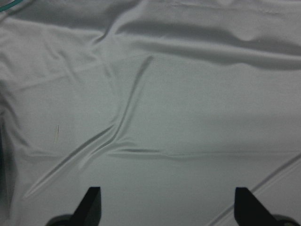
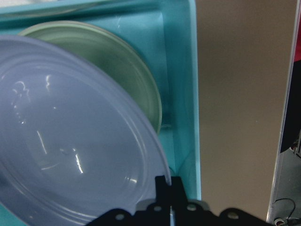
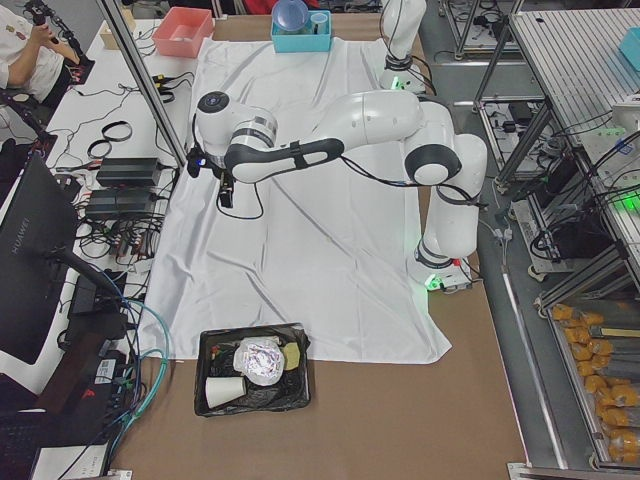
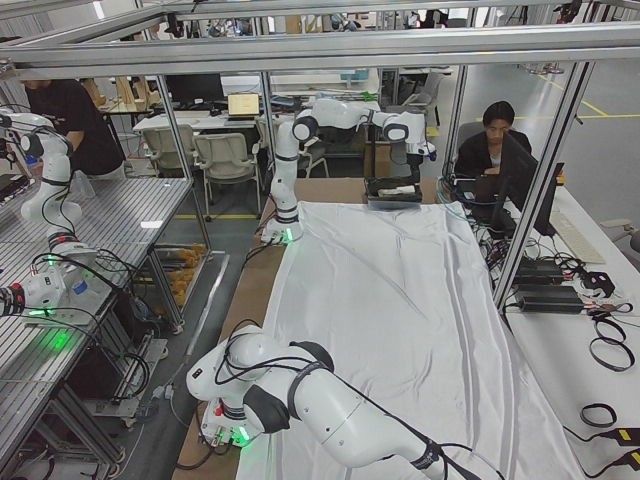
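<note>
A lavender-blue plate [image 2: 70,136] is tilted over a teal bin [image 2: 186,94], where a green plate [image 2: 108,52] lies. My right gripper is shut on the blue plate's rim. My left gripper hangs open over the white cloth [image 1: 188,103], nothing between its fingers. The camera left view shows the blue plate [image 3: 290,14] at the top, above the bin.
A black-lined bin [image 3: 215,408] with a white cup [image 3: 222,392], a foil dish [image 3: 260,362] and other items sits at the cloth's near edge. A pink bin [image 3: 183,35] stands on the side table. The cloth's middle is clear.
</note>
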